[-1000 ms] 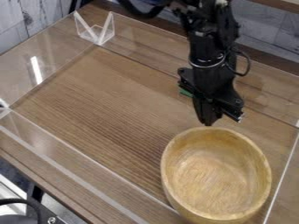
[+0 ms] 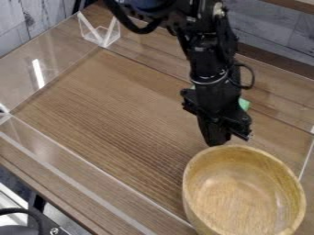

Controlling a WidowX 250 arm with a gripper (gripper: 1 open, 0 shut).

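Note:
The black gripper [image 2: 215,130] hangs low over the wooden table, just above the back rim of a pale wooden bowl [image 2: 243,197]. Its fingers look shut, and nothing shows between them. A small green object [image 2: 243,104] sits behind the gripper on its right side, partly hidden by it.
The left and middle of the table [image 2: 98,119] are bare wood. A clear plastic piece with whitish edges [image 2: 98,29] stands at the far back left. A wooden wall runs along the back right, and black cables lie at the lower left.
The gripper has moved somewhat to the left and a little down. The green object now shows on its right. The bowl sits slightly further right and lower than a second ago.

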